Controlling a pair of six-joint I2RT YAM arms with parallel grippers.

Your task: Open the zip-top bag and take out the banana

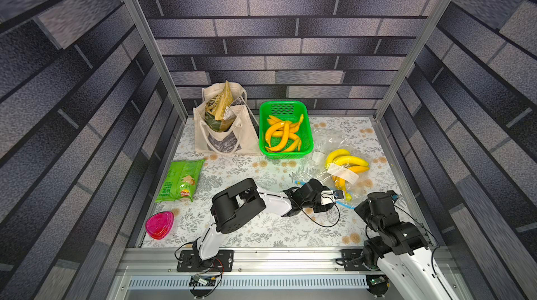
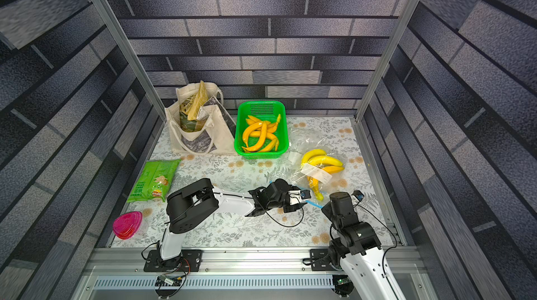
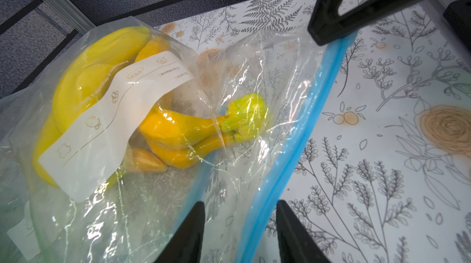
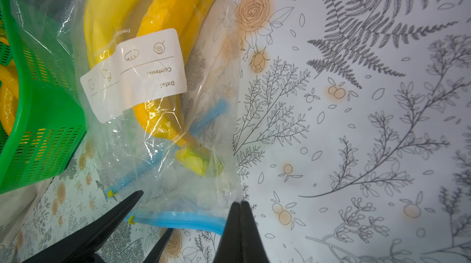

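Note:
The clear zip top bag (image 4: 215, 91) holds yellow bananas (image 3: 186, 130), stems toward the mouth, under a white label. Its two blue strips stand apart, so the mouth gapes. The near strip (image 3: 299, 135) runs up to my right gripper, whose shut fingers meet at the strip's end with the thin edge pinched between them. Part open, my left gripper straddles that same strip farther along, with a gap on either side of it. The far strip (image 4: 147, 162) lies free behind.
A green basket (image 1: 263, 132) of more bananas stands behind the bag to its left. Farther left are a cloth tote (image 1: 246, 126), a green packet (image 1: 181, 179) and pink lids (image 1: 159, 224). Clear table lies to the bag's right.

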